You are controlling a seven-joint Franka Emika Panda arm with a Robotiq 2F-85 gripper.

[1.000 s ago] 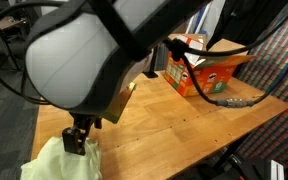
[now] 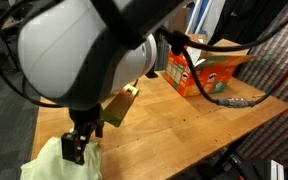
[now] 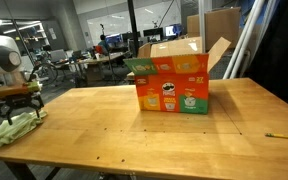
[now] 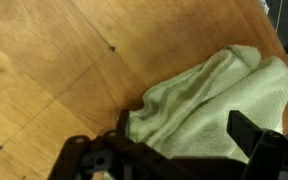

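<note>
A pale green-white cloth (image 4: 206, 108) lies crumpled on the wooden table, near its edge at the left end in the second exterior view. Above the cloth (image 3: 14, 129) hangs my gripper (image 3: 21, 107), pointing down. In the wrist view, the gripper's (image 4: 179, 140) two dark fingers stand wide apart at the bottom, with the cloth visible beyond them and nothing held. Part of the cloth (image 2: 54, 162) is covered by the gripper (image 2: 87, 143) in the first exterior view. Whether the fingertips touch the cloth is not clear.
An open cardboard box (image 3: 172, 85) with red, orange and green sides stands farther along the table. A pencil-like stick (image 3: 286, 136) lies at the far right. Bare wood (image 3: 104, 125) stretches between cloth and box.
The arm and gripper have shifted slightly over the cloth, a little left and down. The cloth and box look the same.
</note>
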